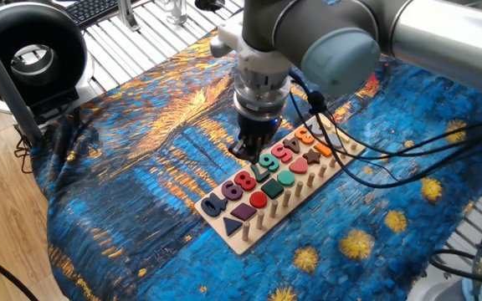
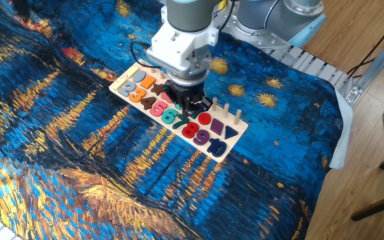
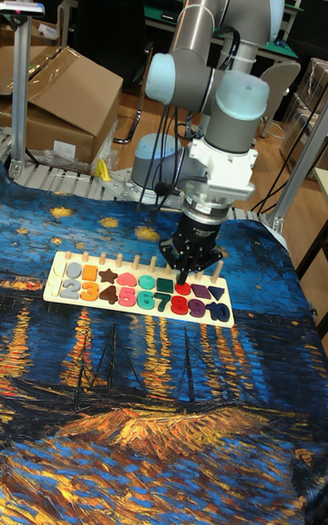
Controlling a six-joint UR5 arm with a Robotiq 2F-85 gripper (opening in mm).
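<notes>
A pale wooden puzzle board (image 1: 239, 242) lies on the cloth, bearing coloured number pieces, a row of shapes and a row of pegs. Among its pieces are a red 8 (image 1: 244, 181), a purple 9 (image 1: 233, 191), a green 7 (image 2: 180, 121) and a dark blue 10 (image 3: 218, 311). A red circle (image 2: 205, 119) and a purple diamond (image 2: 217, 125) sit in the shape row. My black gripper (image 3: 182, 280) points down over the board, around the 7 and 8 end in the exterior views. Its fingers are dark and small, so their spacing and anything between them cannot be made out.
The blue and orange painted cloth (image 1: 141, 242) is clear around the board. Black cables (image 1: 392, 155) hang from the arm across the board's far end in exterior view 1. Cardboard boxes (image 3: 68, 102) stand behind the table.
</notes>
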